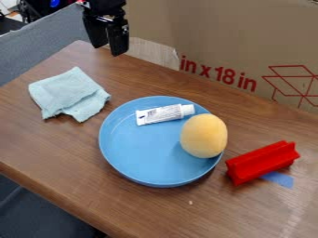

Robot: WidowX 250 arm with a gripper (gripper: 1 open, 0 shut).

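My black gripper (107, 37) hangs at the top left, above the back of the wooden table and away from the objects, its fingers open. A blue plate (148, 159) holds a white tube (161, 114) toward its back and a round pale orange-yellow object (203, 136) on its right side. A folded light blue cloth (69, 94) lies left of the plate. A red block-like object (261, 162) rests to the right of the plate.
A cardboard box (233, 42) stands along the back. Blue tape (280, 178) is on the table by the red object. Bare wood (87, 172) is free at the front left and behind the plate.
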